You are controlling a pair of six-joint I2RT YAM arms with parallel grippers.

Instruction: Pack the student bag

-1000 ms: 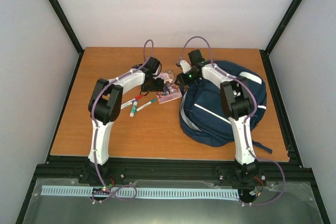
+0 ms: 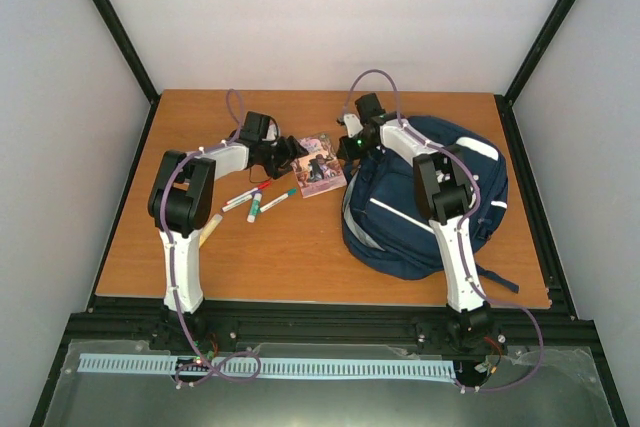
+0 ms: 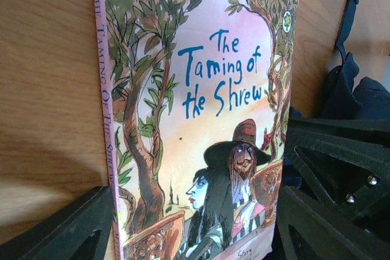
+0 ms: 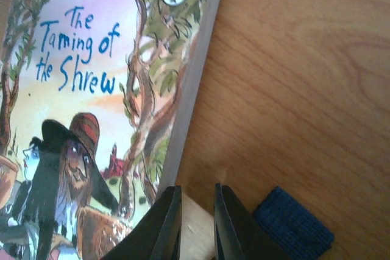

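Note:
A book, "The Taming of the Shrew" [image 2: 319, 165], lies cover up on the table between my two grippers. In the left wrist view its cover [image 3: 201, 120] fills the space beyond and between the fingers of my left gripper, which is open at the book's left side. My right gripper is part open, with a narrow gap, beside the right edge of the book [image 4: 79, 101]. A pale patch shows in that gap; I cannot tell what it is. The navy student bag [image 2: 400, 212] lies on the right, partly under my right arm.
Several markers [image 2: 254, 207] lie in front of the left gripper, and a yellowish stick-like item [image 2: 210, 229] lies by the left arm. A dark blue strap end [image 4: 294, 223] sits near the right fingers. The table's front middle is clear.
Over the last second my left gripper drew back left off the book. My right gripper shifted only a little. The book and bag look unmoved.

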